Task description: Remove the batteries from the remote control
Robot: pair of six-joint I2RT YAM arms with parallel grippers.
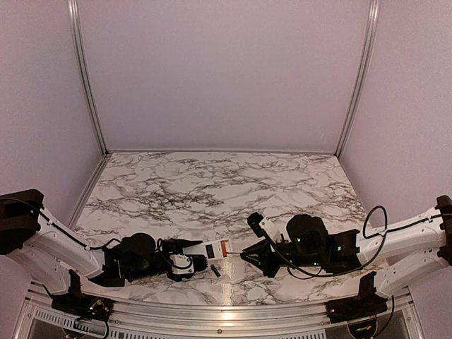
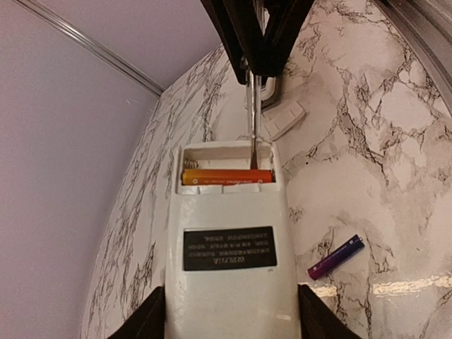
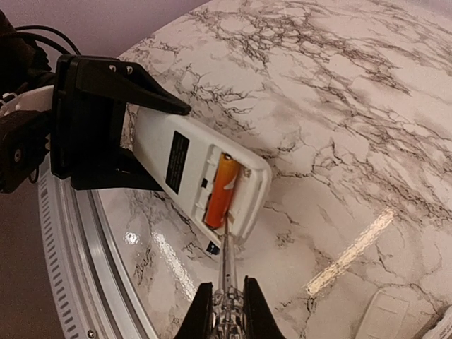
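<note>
My left gripper is shut on the white remote control, its fingers at the two long sides. The battery compartment faces up, uncovered, with one orange battery lying across it. My right gripper is shut on a thin metal tool. In the left wrist view the tool's tip reaches into the compartment, close to one end of the orange battery; whether it touches is hard to tell. A loose purple battery rests on the table beside the remote.
A small white piece, maybe the battery cover, lies on the table beyond the remote, near another pale object partly hidden by the right gripper. The marble-patterned table is bare toward the back. A metal rail borders the front edge.
</note>
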